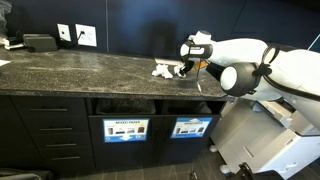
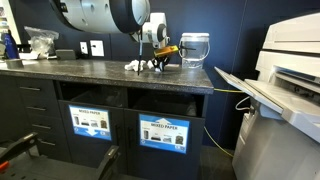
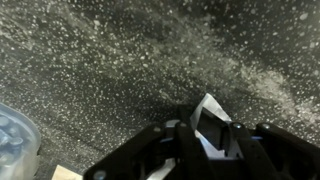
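Note:
My gripper is shut on a thin, pale piece, perhaps paper or plastic, whose white corner [image 3: 208,106] sticks out past the fingers. The rest of that piece is mostly hidden by the fingers. In exterior view 1 the gripper [image 1: 182,71] is low over the right part of the dark speckled counter, right of a crumpled white item [image 1: 162,71]. Exterior view 2 shows the white item [image 2: 132,66] on the counter, left of the gripper [image 2: 155,66].
Two open bins sit under the counter, with blue-and-white labels [image 1: 125,130] reading mixed paper. A clear bucket [image 2: 194,48] stands at the counter's right end. A clear tub [image 3: 16,145] is at the wrist view's left edge. The counter's left half is mostly bare.

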